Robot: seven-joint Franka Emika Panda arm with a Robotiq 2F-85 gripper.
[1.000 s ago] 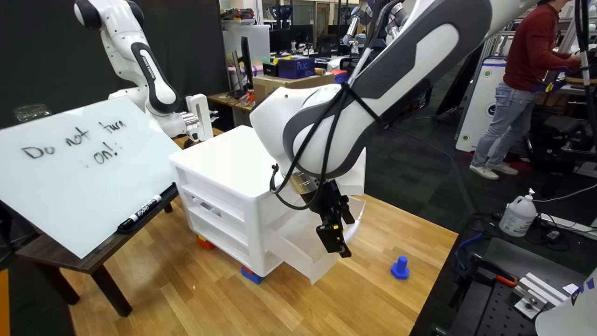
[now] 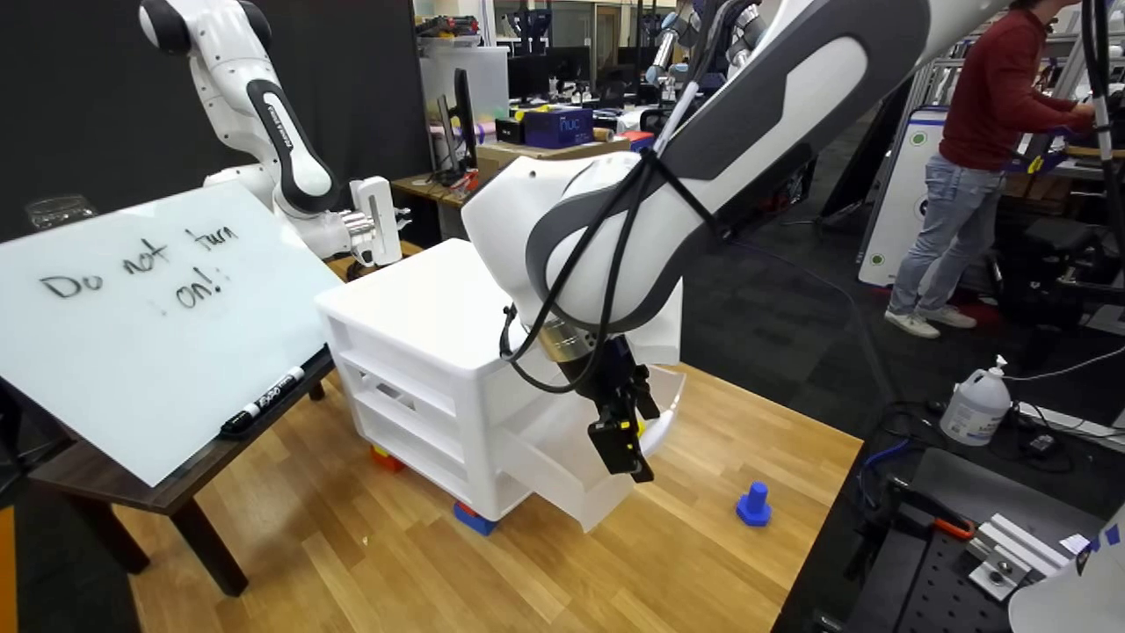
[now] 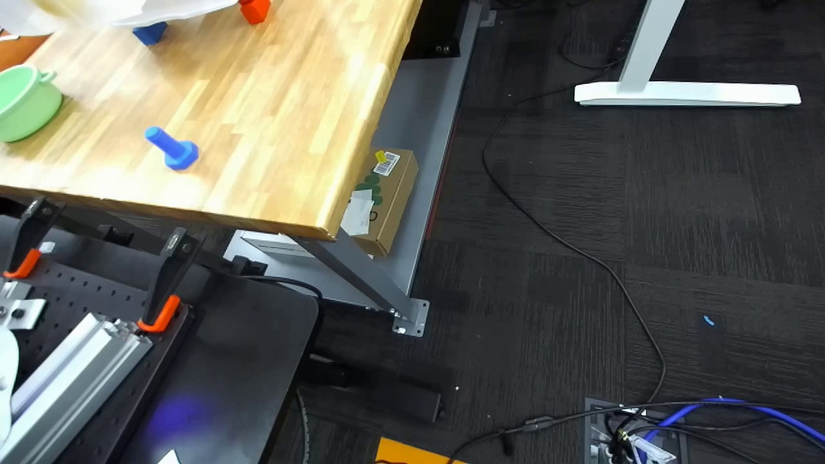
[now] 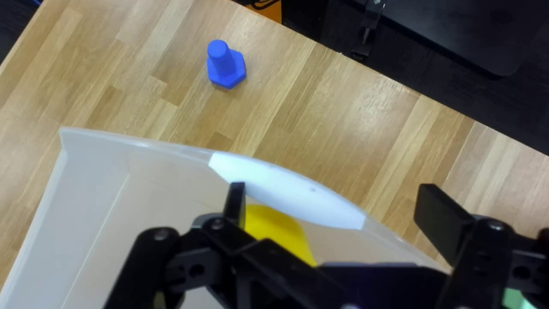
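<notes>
A white plastic drawer unit (image 2: 464, 390) stands on the wooden table with a translucent drawer (image 2: 575, 480) pulled out. In the wrist view, the drawer's white front handle (image 4: 288, 190) runs across the gap between my fingers. My gripper is open; one fingertip appears over the drawer's inside, the other past its front wall. I cannot tell whether either touches. Inside the drawer, just behind the handle, lies a yellow object (image 4: 280, 229), partly covered by the gripper. From outside, my gripper (image 2: 645, 445) is at the drawer's front end.
A blue bolt-shaped piece (image 2: 754, 506) stands on the table in front of the drawer. A green pot (image 3: 27, 104) is near the table edge. Red and blue blocks (image 2: 475, 518) show at the unit's base. A tilted whiteboard (image 2: 158, 316) stands left.
My gripper has shifted slightly left in exterior view 1. The drawer and its unit have moved slightly the same way. A bit of yellow now shows beside the fingers.
</notes>
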